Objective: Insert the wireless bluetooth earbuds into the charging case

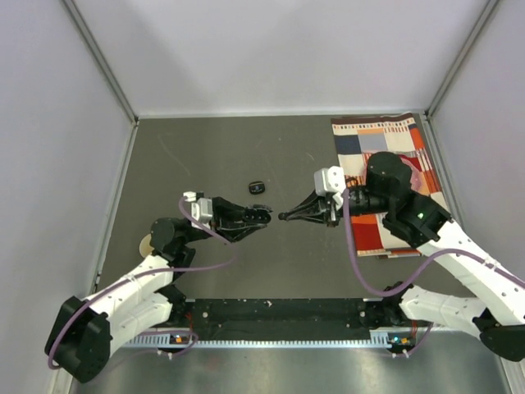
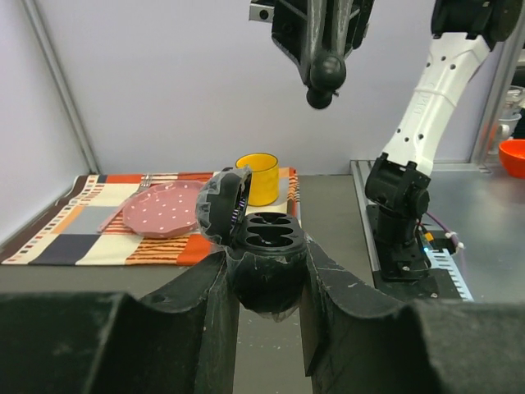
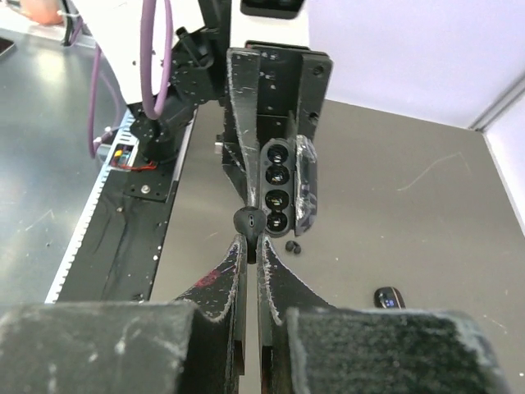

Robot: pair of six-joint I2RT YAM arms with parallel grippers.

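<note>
The black charging case [image 2: 267, 263] stands upright with its lid [image 2: 220, 205] swung up, and several round sockets show in its top. My left gripper [image 1: 256, 215] is shut on the case's body. A small black earbud [image 3: 249, 220], rounded end outward, sits between the fingertips of my right gripper, which is shut on it. In the left wrist view the earbud [image 2: 326, 74] hangs above and to the right of the case, apart from it. From the right wrist view, the case sockets [image 3: 277, 175] lie beyond the earbud. Another dark earbud [image 3: 293, 246] appears to lie on the table.
A small black object [image 1: 257, 187] rests on the table behind the case. On the right, a striped cloth [image 1: 373, 139] carries a pink plate [image 2: 164, 209] and a yellow cup [image 2: 262, 182]. The table's middle is otherwise clear.
</note>
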